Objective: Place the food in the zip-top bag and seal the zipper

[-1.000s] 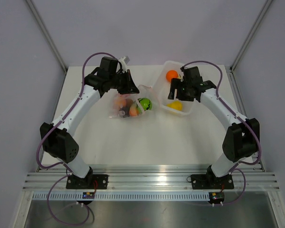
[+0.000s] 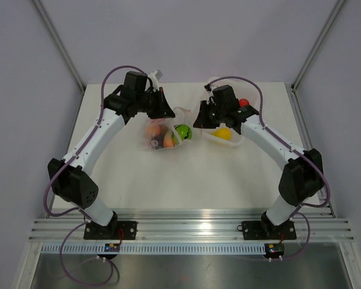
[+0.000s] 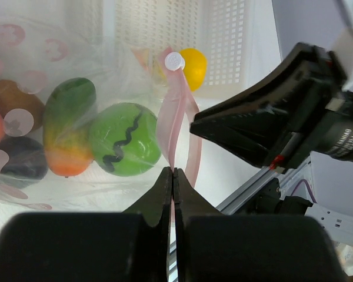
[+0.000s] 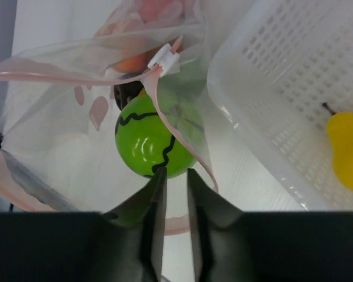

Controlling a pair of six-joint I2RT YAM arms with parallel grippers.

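The clear zip bag with a pink zipper rim lies mid-table, mouth spread toward the right. Inside are a green watermelon, a mango, a dark eggplant-like item and round orange and brown food. My left gripper is shut on the pink rim. A white slider sits at one end of the zipper. My right gripper is at the opposite side of the mouth, its fingers apart by a narrow gap, with part of the rim showing between and behind them.
A white perforated basket stands right of the bag, close beside it. It holds a yellow pear-like item and a red item. The front of the table is clear.
My right gripper has moved left from over the basket to the bag's mouth, and its fingers have come closer together. The left arm has barely moved.
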